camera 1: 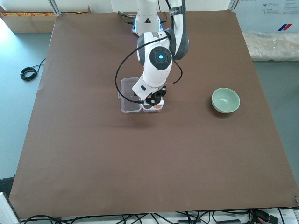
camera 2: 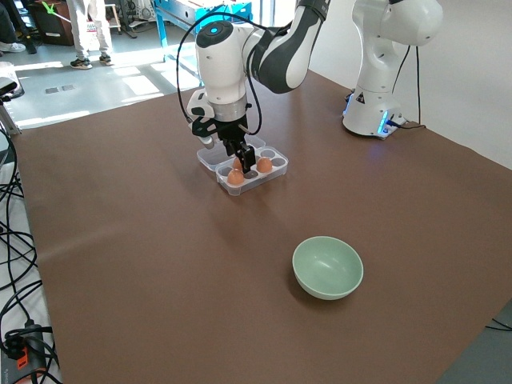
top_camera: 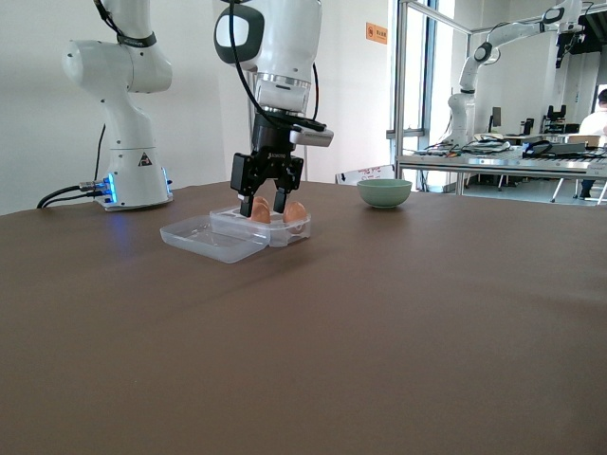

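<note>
My black gripper (top_camera: pixel 263 208) is down at the clear plastic egg carton (camera 2: pixel 272 164), which has its lid (top_camera: pixel 204 240) lying open beside it. In the top view its two fingers stand apart, straddling the area of a brown egg (top_camera: pixel 259 212); whether they touch it I cannot tell. Another egg (camera 2: pixel 235 178) sits at the near end of the carton in the right view, and one more (camera 2: pixel 264 166) to its right. A pale green bowl (camera 1: pixel 225 100) stands empty on the brown table (camera 1: pixel 154 158), apart from the carton.
The white base of my own arm (camera 2: pixel 374 100) stands at the table's edge behind the carton. Cables run along the table's outer edge. The rest of the tabletop is clear.
</note>
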